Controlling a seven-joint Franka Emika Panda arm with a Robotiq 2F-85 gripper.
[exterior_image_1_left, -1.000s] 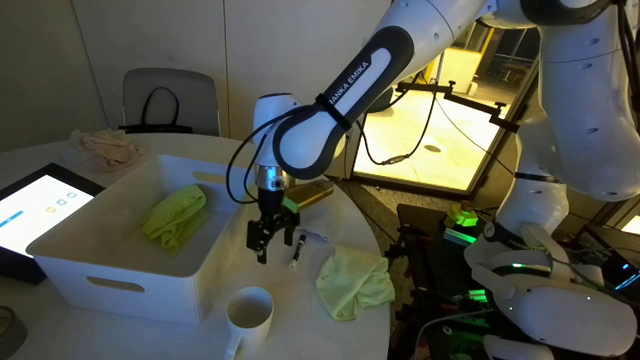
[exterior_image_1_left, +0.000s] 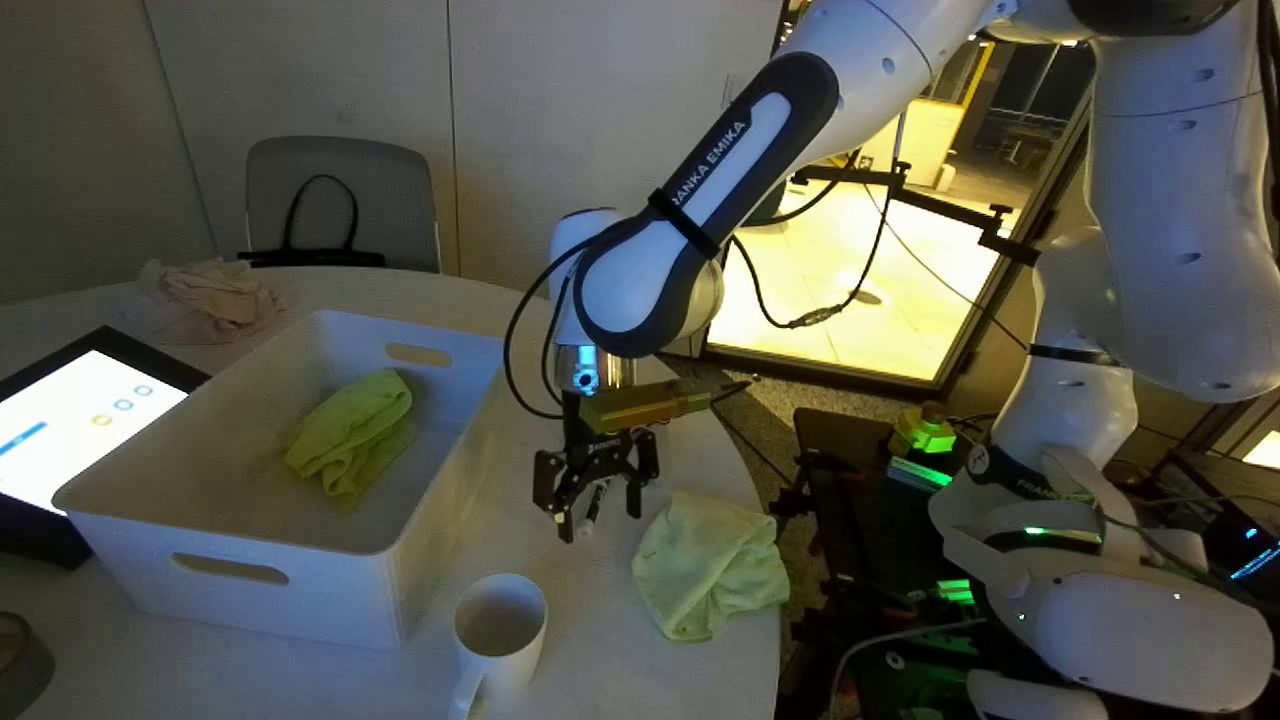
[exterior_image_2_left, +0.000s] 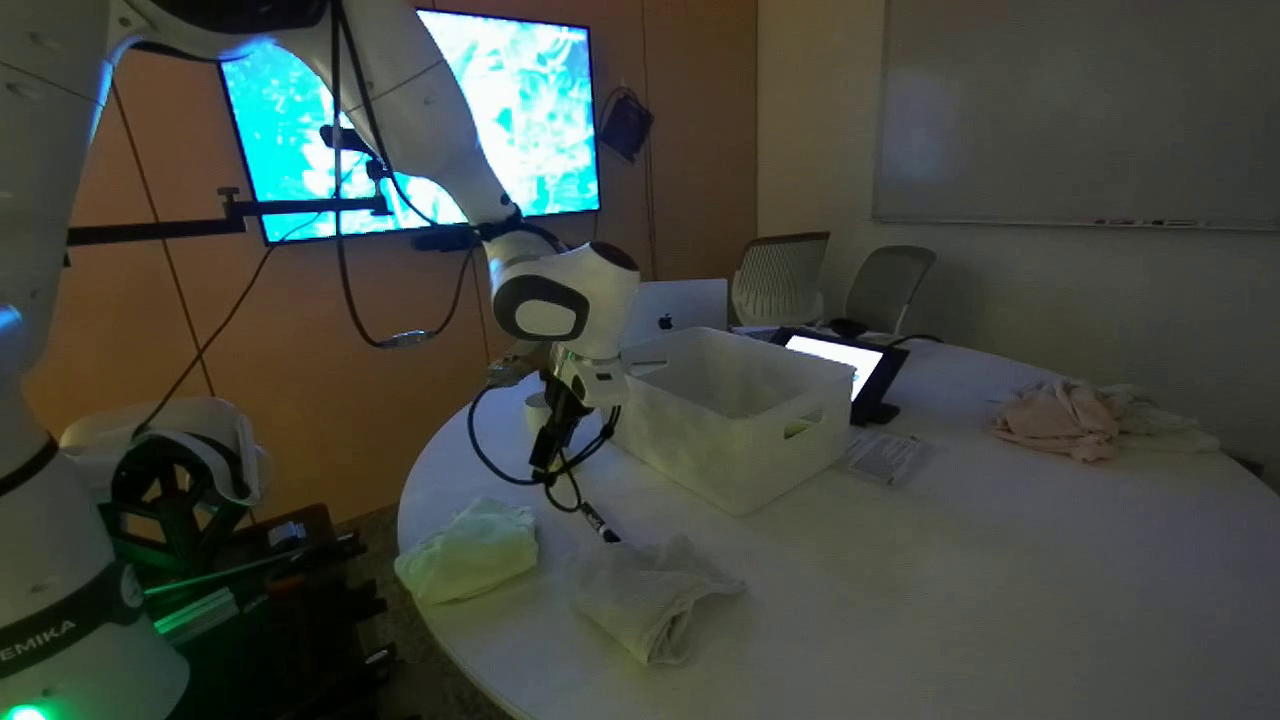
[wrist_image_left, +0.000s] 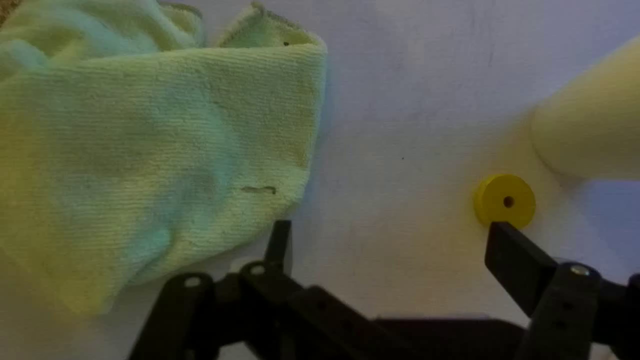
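Observation:
Over the table, my gripper (exterior_image_1_left: 599, 518) hangs open with nothing between its fingers. In the first exterior view a marker (exterior_image_1_left: 589, 523) shows behind and below the fingers, partly hidden; the second exterior view has the marker (exterior_image_2_left: 597, 522) near a grey cloth (exterior_image_2_left: 654, 600). A crumpled light-green cloth (exterior_image_1_left: 708, 566) lies by the table edge. That cloth (wrist_image_left: 162, 138) fills the upper left of the wrist view, beside one finger. Inside the white bin (exterior_image_1_left: 270, 528) rests another green cloth (exterior_image_1_left: 356, 434). A small yellow disc (wrist_image_left: 505, 201) appears just beyond the other fingertip.
A white mug (exterior_image_1_left: 510, 624) stands between the bin and the front of the table. At the left is a lit tablet (exterior_image_1_left: 84, 414), with a pinkish cloth (exterior_image_1_left: 222, 298) farther back. Bare table (exterior_image_2_left: 936, 576) spreads widely on the bin's far side from the robot.
My gripper has moved right, away from the bin, and turned somewhat; it now overlaps the marker in the first exterior view. The cloths, bin and mug look unmoved.

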